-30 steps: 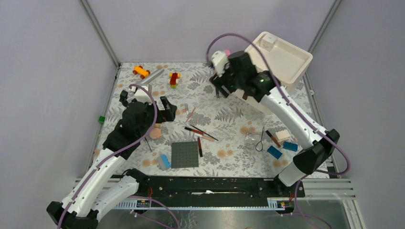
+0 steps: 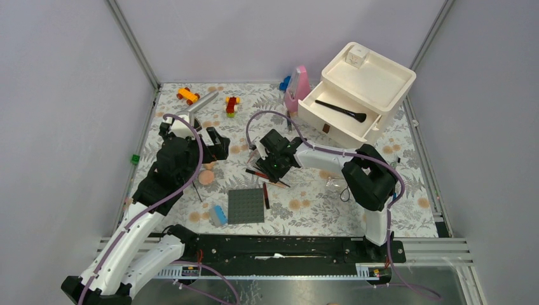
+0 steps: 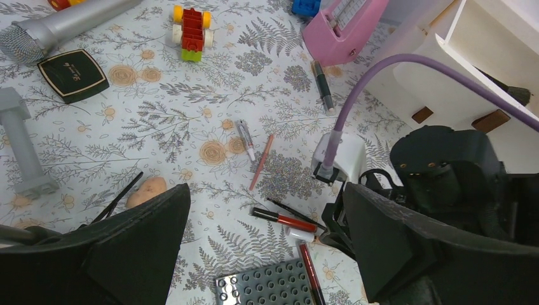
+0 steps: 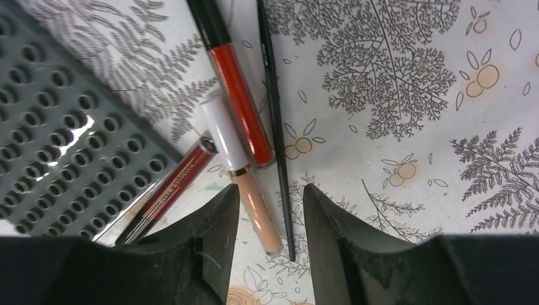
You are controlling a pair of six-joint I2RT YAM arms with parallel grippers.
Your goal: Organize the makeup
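Note:
My right gripper hangs low over a cluster of makeup, its fingers parted around the lower ends of a peach concealer tube and a thin black pencil; whether it touches them I cannot tell. A red-and-black gloss and a dark red tube lie alongside. My left gripper is open over the left side. A black brush lies in the open drawer of the white organizer. A black compact lies near the microphone.
A grey building plate lies front centre. A pink object, toy bricks, a silver microphone and a grey dumbbell sit at the back and left. Scissors lie at right.
My right arm has swung down and left from the drawer to the makeup cluster. The left arm shifted slightly left.

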